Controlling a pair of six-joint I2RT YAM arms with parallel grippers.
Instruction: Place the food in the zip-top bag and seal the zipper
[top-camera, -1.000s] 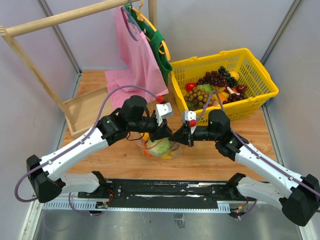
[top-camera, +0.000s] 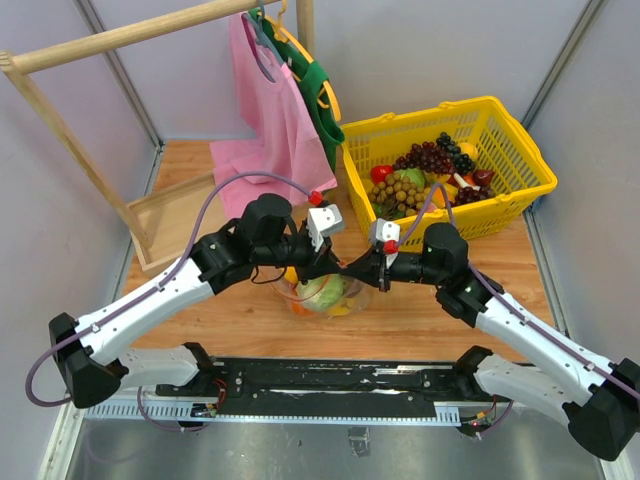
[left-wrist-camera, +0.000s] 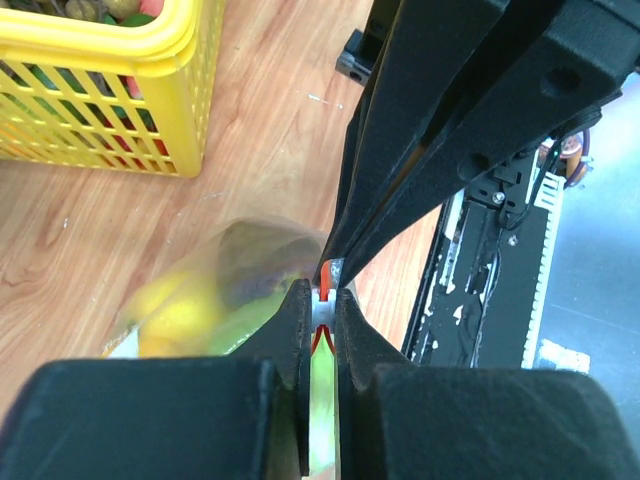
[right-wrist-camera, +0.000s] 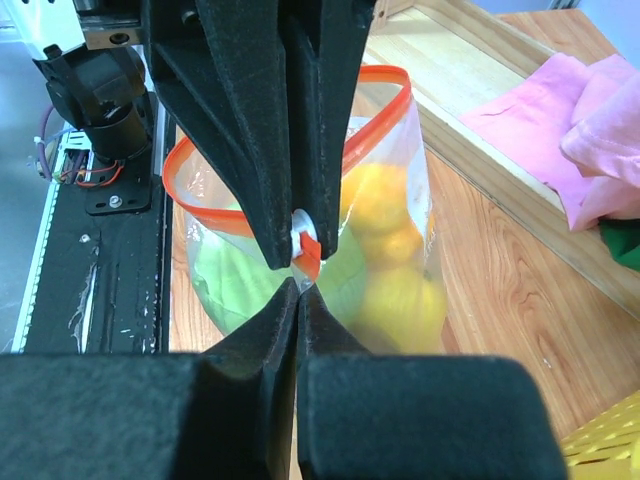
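The clear zip top bag stands on the table beneath both grippers, with green and yellow food inside. Its orange zipper rim gapes in a loop in the right wrist view. At one end of that rim, my left gripper is shut on the small whitish zipper slider. My right gripper is shut at the bag's corner, just below the orange zipper end. Whether thin bag film lies between its fingertips is not clear. The two grippers' tips nearly meet.
A yellow basket of fruit stands at the back right. Pink cloth hangs from a wooden rack over a wooden tray at the left. Table around the bag's front and right is bare.
The right arm has shifted very slightly to the right and forward, its tips still by the bag's corner. The left arm and the bag look nearly unchanged.
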